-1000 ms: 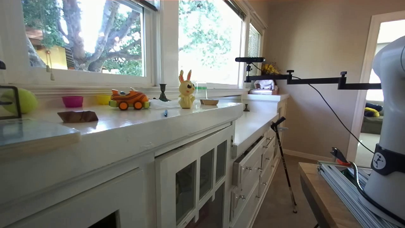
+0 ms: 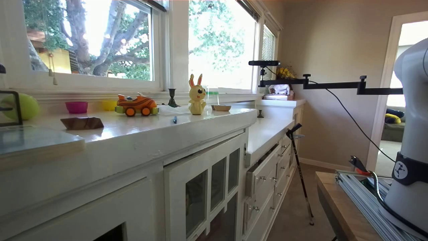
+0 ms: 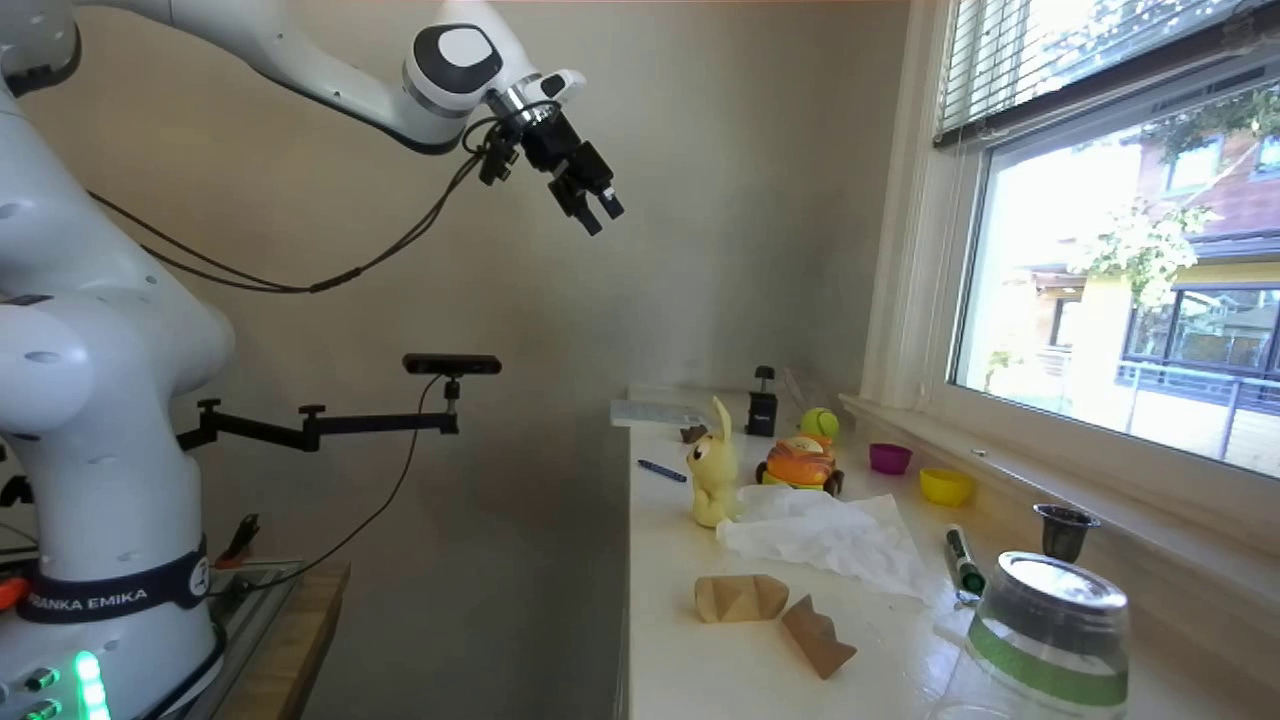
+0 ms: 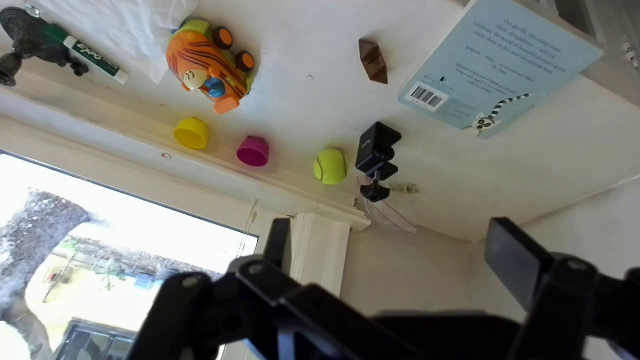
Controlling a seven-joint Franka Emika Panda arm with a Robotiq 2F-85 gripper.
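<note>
High above the left end of the white counter, my gripper point(image 3: 608, 220) stands open with nothing between its fingers. In the wrist view the dark fingers point(image 4: 517, 261) are spread wide apart. Below lie an orange toy car point(image 4: 201, 63), a yellow cup point(image 4: 192, 133), a magenta cup point(image 4: 253, 151), a tennis ball point(image 4: 330, 167) and a brown angular piece point(image 4: 373, 61). A yellow rabbit figure point(image 2: 197, 96) stands upright near the counter's front edge. Beside it a blue pen point(image 3: 662, 470) lies flat. My gripper touches none of these.
A blue book point(image 4: 501, 63) and a black clamp point(image 4: 376, 156) occupy the counter's far end. White plastic point(image 3: 828, 534), a marker point(image 3: 963, 560), a dark candlestick point(image 3: 1064, 530) and an upturned glass point(image 3: 1044, 636) sit nearer the second camera. Windows line one side.
</note>
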